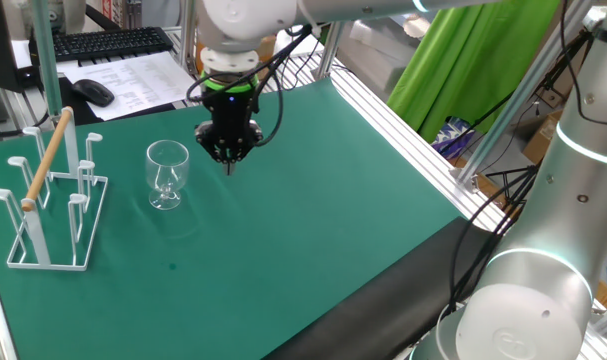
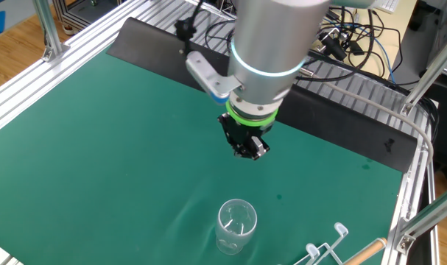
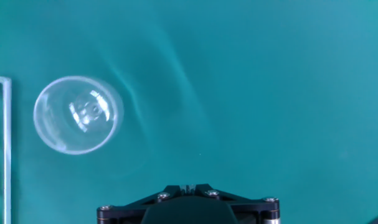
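Note:
A clear stemmed glass (image 1: 167, 172) stands upright on the green table. From above, in the wrist view, its round rim (image 3: 76, 115) lies left of my gripper, and nothing touches it. My black gripper (image 1: 229, 168) hangs above the table, to the right of the glass in exterior view 1. Its fingertips are together, with nothing seen between them. A white rack (image 1: 83, 266) with upright pegs and a wooden handle (image 1: 47, 160) is on the far side of the glass from my gripper; its pegs look empty.
The green table (image 1: 303, 240) lies bare to the right and front of the glass. A black strip (image 1: 383, 300) runs along the edge by the arm's base. Beyond the table are a keyboard (image 1: 113, 42), a mouse (image 1: 93, 92) and papers (image 1: 143, 85).

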